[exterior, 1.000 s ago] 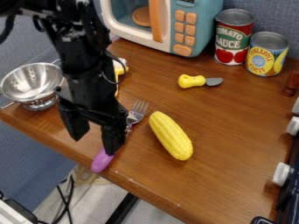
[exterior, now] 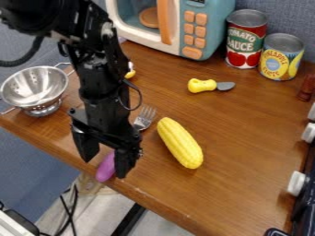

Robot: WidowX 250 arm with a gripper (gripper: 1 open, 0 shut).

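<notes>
My black gripper (exterior: pixel 106 147) hangs low over the left front of the wooden table, its fingertips near a purple object (exterior: pixel 106 168) that lies at the table's edge, partly hidden behind it. Whether anything is between the fingers I cannot tell. A fork (exterior: pixel 144 119) lies just behind the gripper, and a yellow corn cob (exterior: pixel 180 143) lies to its right.
A steel colander (exterior: pixel 31 89) sits at the left edge. At the back are a toy microwave (exterior: pixel 194 23), two cans (exterior: pixel 245 41) and a yellow-handled knife (exterior: pixel 209 86). A black appliance (exterior: pixel 303 189) borders the right. The centre right is clear.
My gripper has shifted slightly over the last second, now sitting a little lower at the purple object. The other things stand where they were.
</notes>
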